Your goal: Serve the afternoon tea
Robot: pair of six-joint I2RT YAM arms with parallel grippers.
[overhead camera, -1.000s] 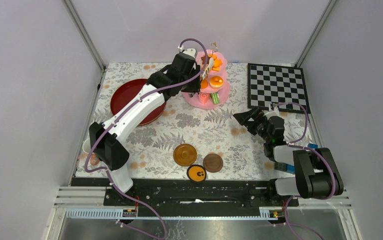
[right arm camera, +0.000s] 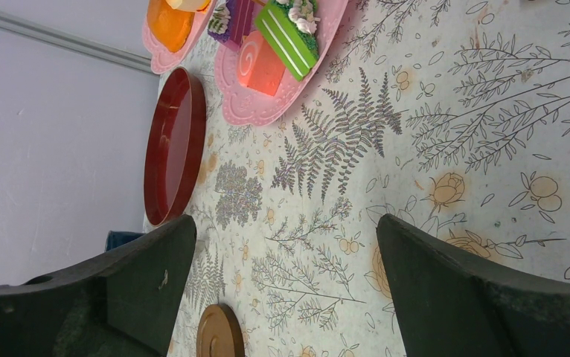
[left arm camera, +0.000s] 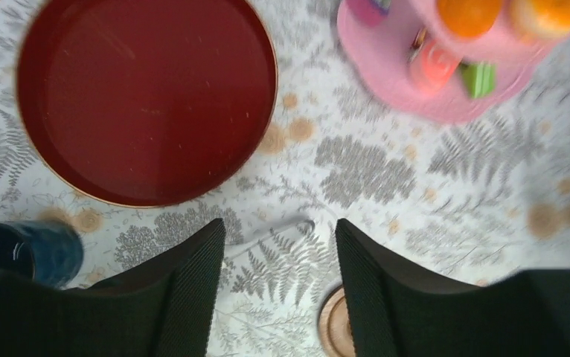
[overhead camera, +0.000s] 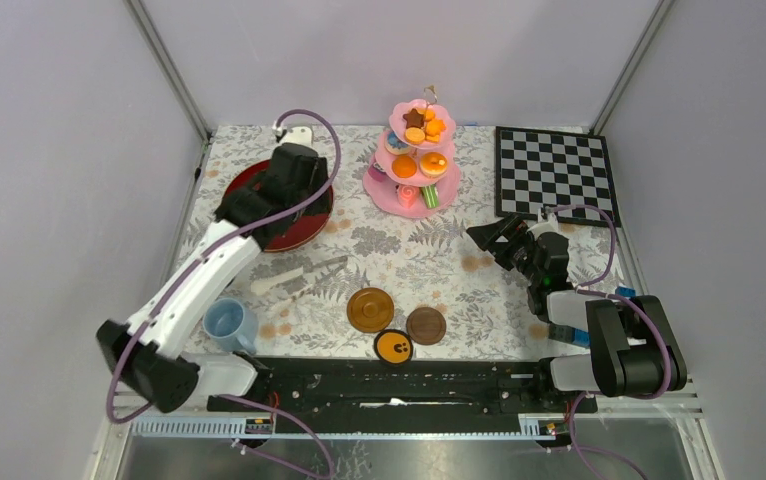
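My left gripper is open above the table, its fingers apart with nothing between them. The left arm covers part of the red tray [overhead camera: 311, 222] in the top view. Below the gripper lies a pale, partly clear long utensil [overhead camera: 284, 280] on the cloth. Behind stands the pink tiered stand [overhead camera: 384, 195], carrying orange sweets, a star biscuit [overhead camera: 414, 119], a green cake piece [right arm camera: 286, 37] and a pink roll [overhead camera: 407, 196]. A blue mug [overhead camera: 230, 321] sits at the front left. My right gripper stands open and empty over bare cloth on the right.
Two brown coasters [overhead camera: 370, 310] [overhead camera: 426, 326] and a round orange paw-marked disc [overhead camera: 394, 347] lie near the front edge. A checkered board [overhead camera: 556, 172] occupies the back right. Open cloth lies between the stand and the coasters.
My left arm has swung left, from beside the tiered stand to over the red tray. The blue mug and pale utensil now show. The right arm and the stand keep their places.
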